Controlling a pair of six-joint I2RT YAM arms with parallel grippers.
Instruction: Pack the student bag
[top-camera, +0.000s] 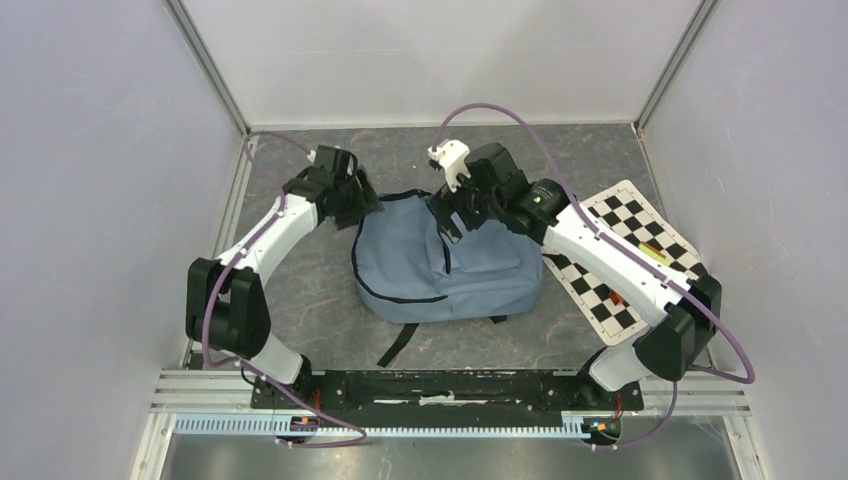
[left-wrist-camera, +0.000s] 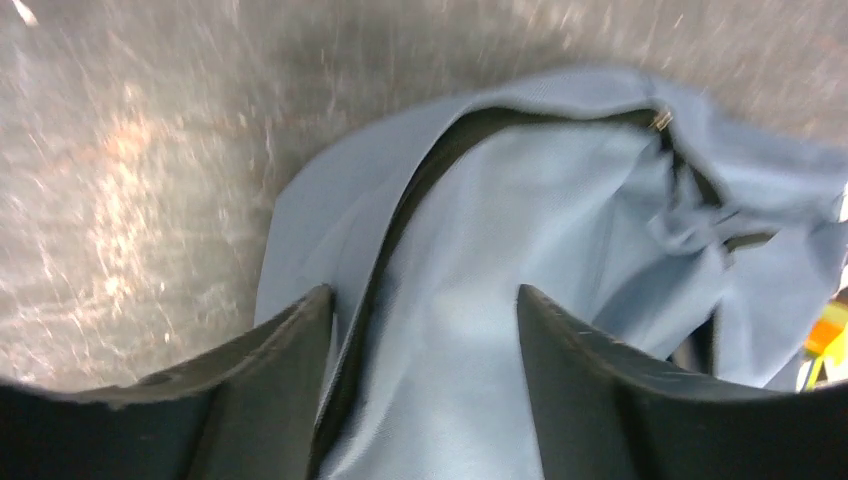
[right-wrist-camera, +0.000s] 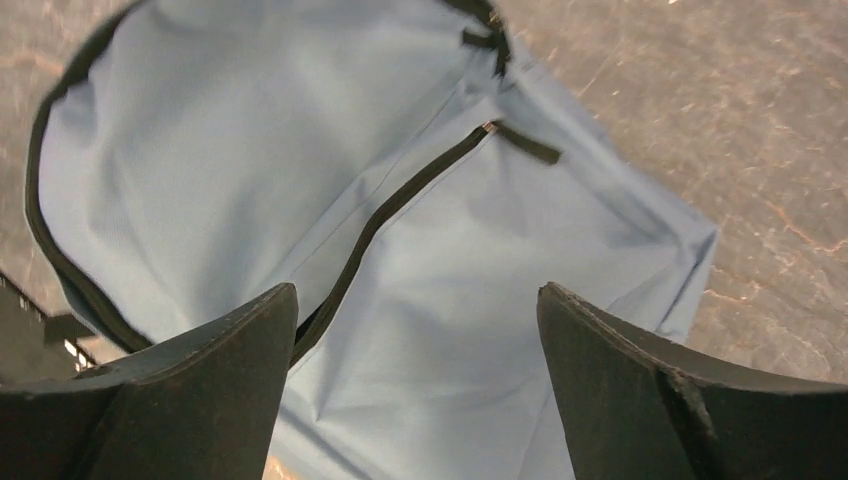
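Note:
The blue-grey bag (top-camera: 410, 255) with black zips lies flat on the grey table, its black strap (top-camera: 398, 345) sticking out at the front. At the bag's far left edge, my left gripper (top-camera: 363, 203) is open. In the left wrist view, the left fingers (left-wrist-camera: 270, 370) stand apart above the zipped edge, and I see nothing gripped. Over the bag's middle hangs my right gripper (top-camera: 450, 217), open too. The right wrist view shows the bag's pocket zip (right-wrist-camera: 400, 195) and bare cloth between the wide-spread right fingers (right-wrist-camera: 620, 370).
A black-and-white checkered board (top-camera: 612, 200) lies to the right, partly hidden under my right arm, with a yellow item (top-camera: 652, 253) on it. Bare table (top-camera: 310, 310) shows left of the bag and along the back.

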